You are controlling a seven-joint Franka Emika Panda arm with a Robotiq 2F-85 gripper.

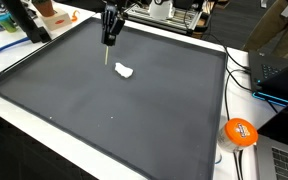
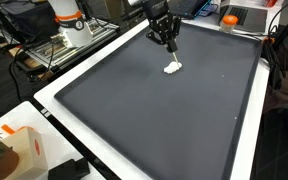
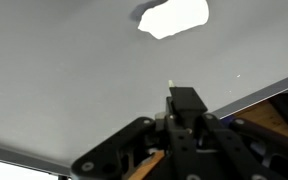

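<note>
A thin, pale stick (image 1: 107,56) points down from my gripper (image 1: 108,42), which is shut on its upper end. In the wrist view only the stick's small tip (image 3: 171,83) shows beyond the dark fingers (image 3: 187,100). On the grey board lies a small crumpled white piece (image 1: 123,70), perhaps cloth or paper; I cannot tell which. The stick is to the left of that white piece in exterior view 1, with a gap between them. In exterior view 2 the stick (image 2: 176,56) appears just behind the white piece (image 2: 172,67).
The grey board (image 1: 134,115) is otherwise bare, with a raised dark grey rim. An orange-lidded jar (image 1: 238,133) and laptops stand beyond its right side in exterior view 1. Pots and tools crowd together beyond the far left corner.
</note>
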